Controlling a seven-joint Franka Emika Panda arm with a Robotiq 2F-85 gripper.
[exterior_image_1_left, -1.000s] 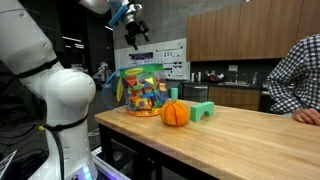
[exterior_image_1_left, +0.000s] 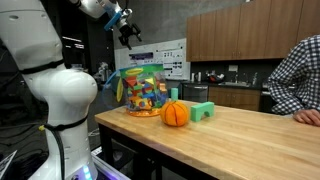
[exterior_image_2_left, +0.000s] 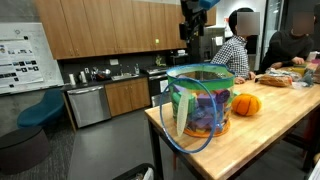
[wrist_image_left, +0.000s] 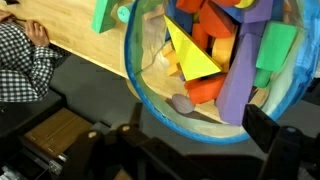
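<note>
My gripper is open and empty, high above a clear bin (exterior_image_1_left: 140, 71) full of coloured blocks in exterior view 1. Looking down in the wrist view, I see a yellow wedge (wrist_image_left: 190, 52), a red block (wrist_image_left: 206, 90), a long purple block (wrist_image_left: 238, 82) and a green block (wrist_image_left: 276, 45) heaped inside. A small dark oval piece (wrist_image_left: 182, 103) lies by the bin's near rim. The fingers stand wide apart, with the rim showing between and beyond them.
On the wooden table (exterior_image_1_left: 240, 135), an orange pumpkin (exterior_image_1_left: 175, 113) and a green arch-shaped block (exterior_image_1_left: 200, 111) stand beside the bin. A person in a checked shirt (exterior_image_1_left: 295, 82) is at the table's far side. The table's near right part is bare.
My gripper has shifted slightly down and to the left in exterior view 1. The bin, pumpkin and green arch have stayed put.
</note>
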